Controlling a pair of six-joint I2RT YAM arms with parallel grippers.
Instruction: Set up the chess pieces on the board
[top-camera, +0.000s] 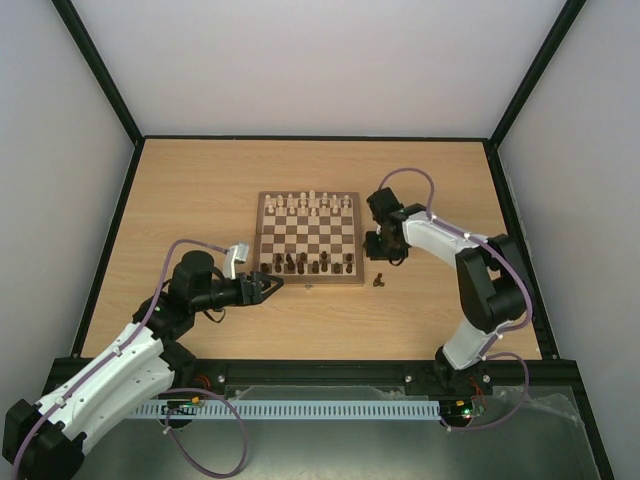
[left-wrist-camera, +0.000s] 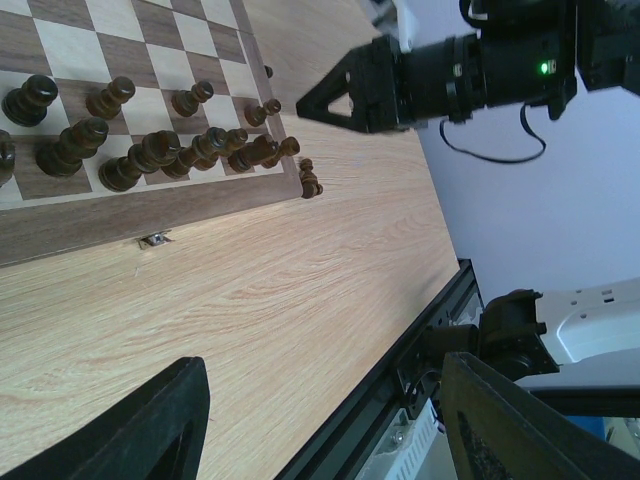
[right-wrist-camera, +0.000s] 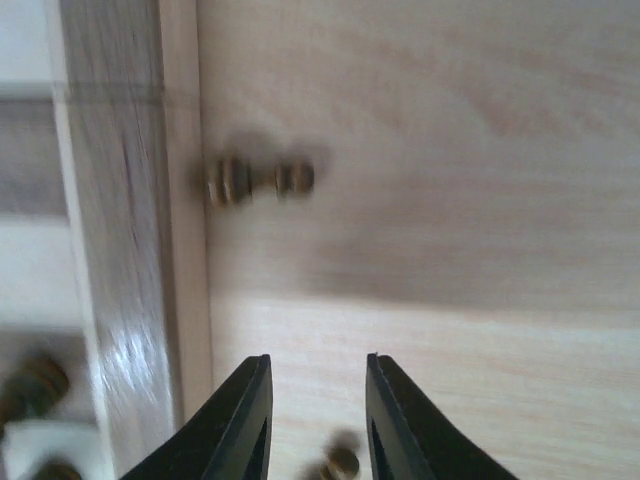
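Note:
The chessboard (top-camera: 305, 236) carries light pieces (top-camera: 311, 197) along its far side and dark pieces (left-wrist-camera: 66, 150) along its near side. A dark piece (right-wrist-camera: 262, 180) lies on its side on the table, close against the board's right edge. Beyond the near right corner is more dark wood (top-camera: 378, 280) on the table; in the right wrist view a dark piece (right-wrist-camera: 340, 463) shows partly at the bottom. My right gripper hangs open above the table beside the right edge, nothing held. Off the near left corner, my left gripper is open and empty.
A metal clasp (left-wrist-camera: 154, 240) sits on the board's near side. Bare table (top-camera: 310, 325) lies in front of the board, with more free room to its left and behind it.

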